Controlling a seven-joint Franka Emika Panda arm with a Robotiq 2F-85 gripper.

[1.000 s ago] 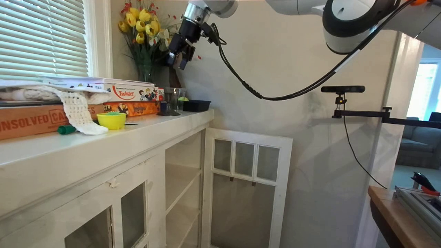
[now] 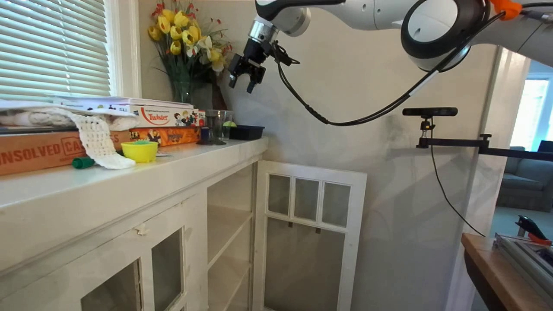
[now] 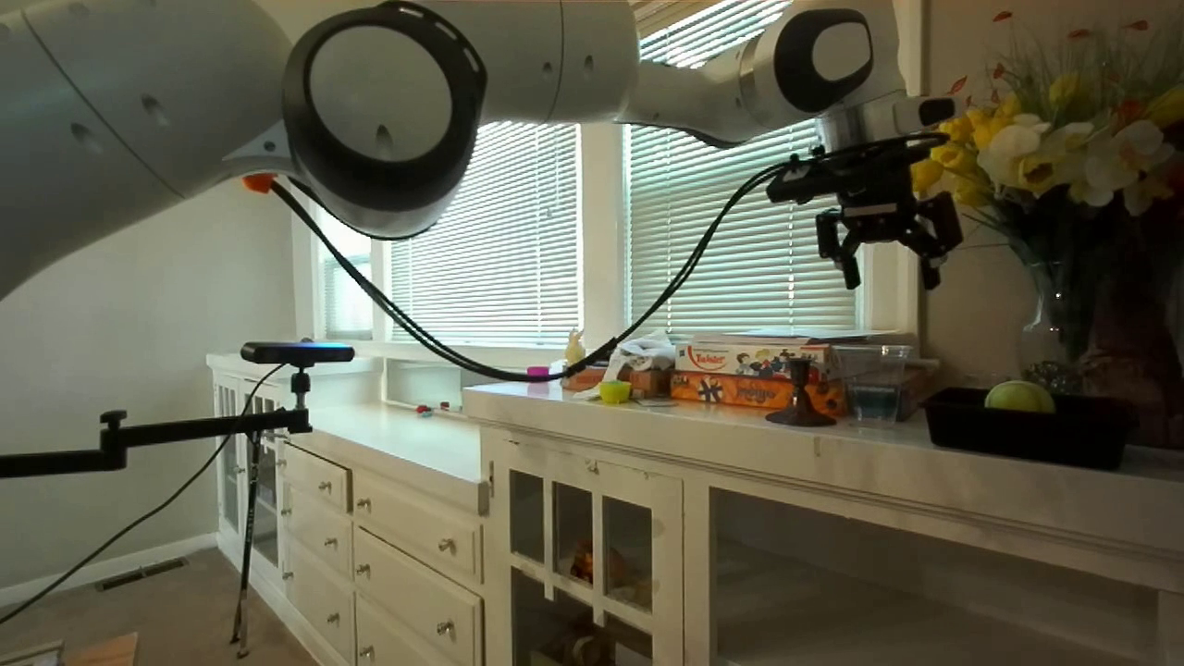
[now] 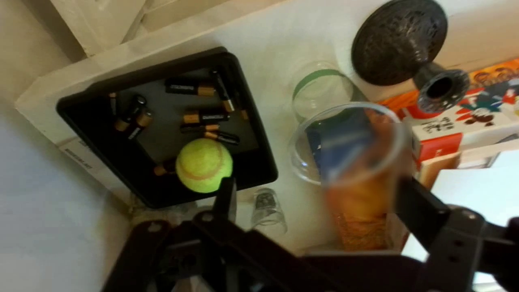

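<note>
My gripper [image 3: 891, 276] is open and empty, high above the countertop's right part, fingers downward. In the wrist view its fingers stand wide apart. A black tray [image 4: 258, 146] holds a yellow-green tennis ball [image 4: 203, 163] and several loose batteries [image 4: 206, 117]. The left finger's tip overlaps the tray's edge near the ball in that view, but exterior view 2 has the gripper well above. A clear plastic cup [image 4: 304, 160] stands beside the tray, with something blue showing through it. Another clear glass [image 4: 318, 92] and a small shot glass [image 4: 267, 211] are close by.
A dark metal candlestick [image 3: 800, 401] and stacked game boxes [image 3: 755, 357] stand left of the cup. A flower vase [image 2: 181, 90] rises behind. The yellow bowl [image 2: 140, 151] is farther along the counter. A cabinet door [image 2: 355, 223] hangs open below.
In exterior view 1 the gripper has moved right and slightly down, away from the flowers. Its fingers are still wide apart. The objects on the counter have not moved.
</note>
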